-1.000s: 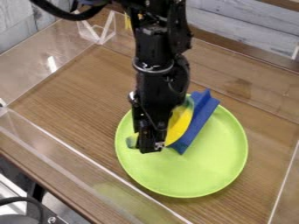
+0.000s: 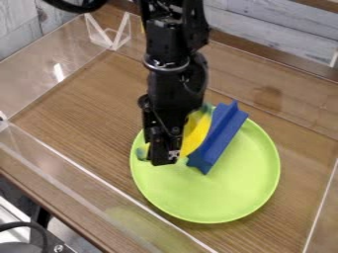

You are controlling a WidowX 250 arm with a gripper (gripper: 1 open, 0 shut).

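Note:
A black robot gripper (image 2: 164,148) hangs down from the top centre over a green plate (image 2: 218,198). It is low over the plate's upper left part, closed on a yellow object, just left of a blue wedge-shaped block (image 2: 218,140) lying along the plate's upper middle. The arm hides part of the yellow object. The gripper's fingertips are dark and small.
The wooden tray floor (image 2: 79,109) is clear to the left and right of the plate. Transparent walls border it. Cables and a white surface show at the lower left.
The arm and gripper have shifted slightly, uncovering a little more of the blue block. The plate and blue block look unmoved.

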